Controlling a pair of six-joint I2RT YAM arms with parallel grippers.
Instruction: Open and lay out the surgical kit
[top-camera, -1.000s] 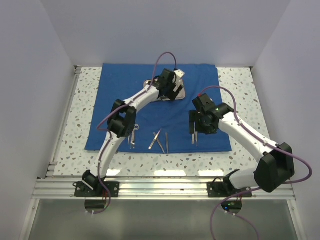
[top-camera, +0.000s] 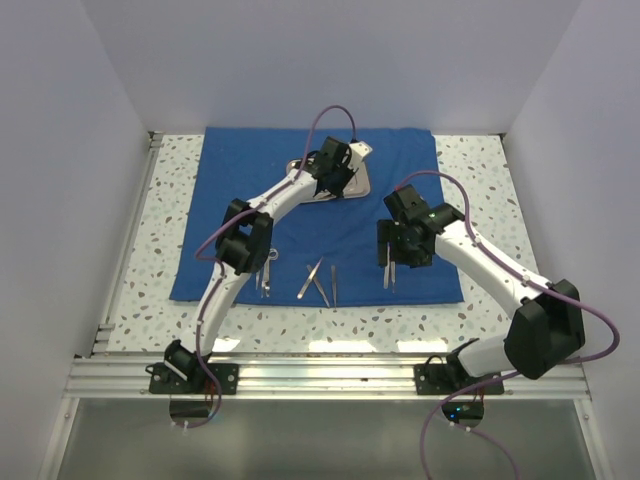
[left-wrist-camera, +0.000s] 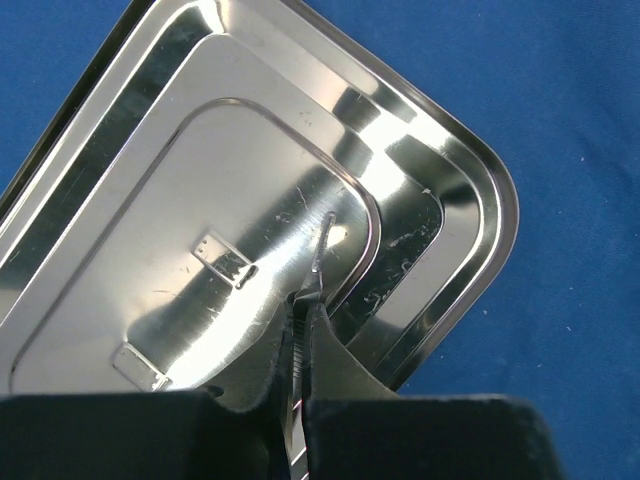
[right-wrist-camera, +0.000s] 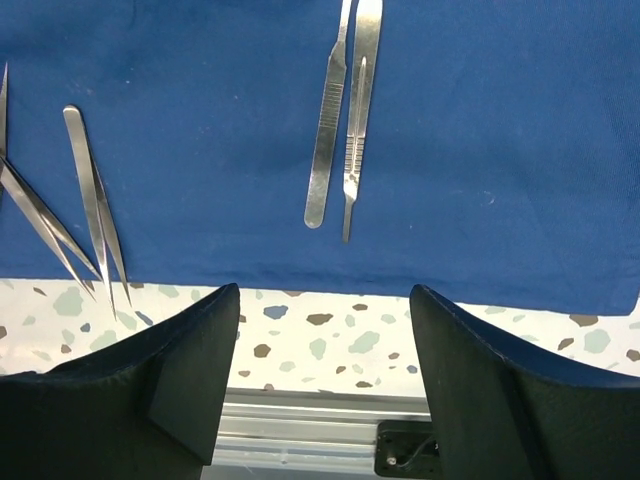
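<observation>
The steel tray (top-camera: 359, 185) lies at the back of the blue cloth (top-camera: 230, 150), with its inner lid or insert (left-wrist-camera: 160, 240) in it. My left gripper is shut over the tray, at a slim steel instrument (left-wrist-camera: 322, 242); whether it grips this cannot be told. My right gripper stands open above the cloth's front right, nothing between its fingers. Below it lie two scalpel handles (right-wrist-camera: 326, 130) side by side, and several tweezers (right-wrist-camera: 90, 190) farther left.
Scissors (top-camera: 268, 262) and other instruments lie along the front left of the cloth. Speckled table (top-camera: 160, 240) shows round the cloth. The cloth's right part has free room.
My left gripper's fingers over the tray have drawn together from a wider spread. The right arm has barely moved.
</observation>
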